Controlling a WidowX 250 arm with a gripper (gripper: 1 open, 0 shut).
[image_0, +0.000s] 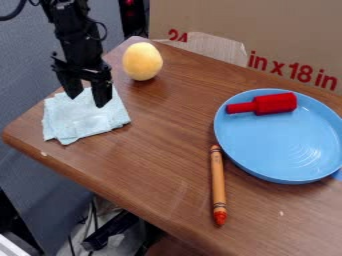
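Note:
My black gripper (86, 88) hangs low at the upper left, over the back edge of a folded pale cloth (83, 122) on the wooden table (154, 180); whether its fingers are apart or closed on something is hard to tell. A yellow rounded object (142, 60) sits to the right of it. A red object with a handle (273, 104) lies on a blue plate (278, 145) at the right. An orange crayon (218, 182) lies left of the plate.
A cardboard box (254, 30) stands behind the table. The table's left edge drops off near the cloth. The middle of the table is clear.

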